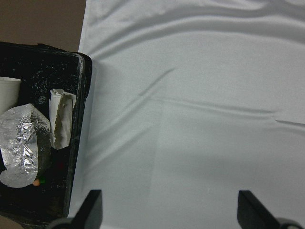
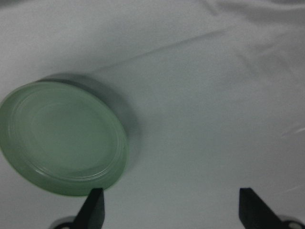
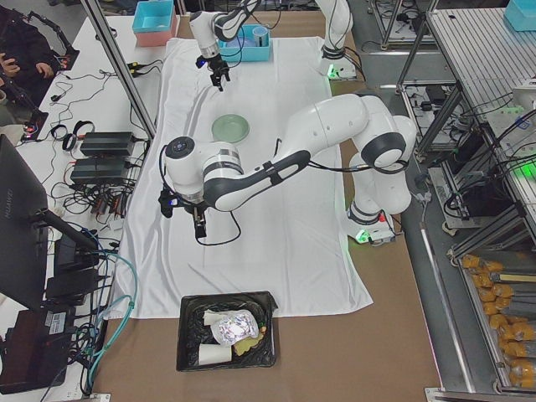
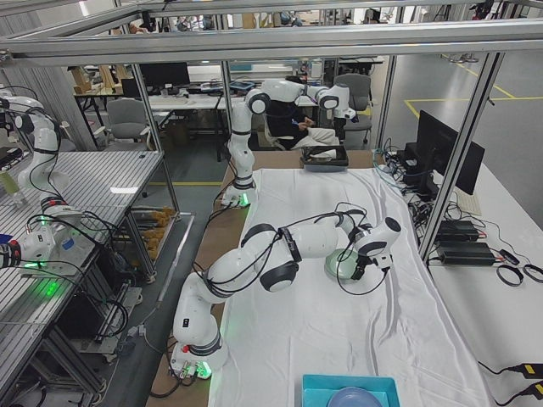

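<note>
A green plate (image 2: 62, 138) lies on the white cloth, also visible in the camera left view (image 3: 230, 127). My right gripper hangs open above the cloth beside the plate, nothing between its fingers. My left gripper is open over the cloth beside a black bin (image 1: 66, 181), also empty. The bin holds a crumpled foil piece (image 1: 19, 138), a white cup (image 1: 7, 93) and a piece of white paper or card (image 1: 61, 119).
A blue container (image 4: 310, 392) with a bluish dish (image 4: 352, 398) stands at the cloth's far end from the bin. Monitors, cables and metal frames line both sides. Much of the cloth is clear.
</note>
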